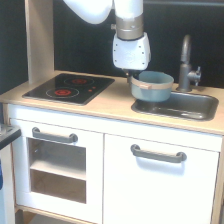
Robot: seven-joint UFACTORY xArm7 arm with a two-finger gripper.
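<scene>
A blue-grey pot is at the left part of the sink, covering some of its basin and rim. My gripper comes down from above at the pot's left side and is shut on it near the rim or handle. Its fingers are small and dark here, so the exact grip is hard to make out. Whether the pot's bottom touches the sink or hangs just above it, I cannot tell.
The sink basin lies open to the right of the pot, with a dark faucet behind it. A black cooktop with red-ringed burners is on the left, empty. White cabinets stand below the wooden counter.
</scene>
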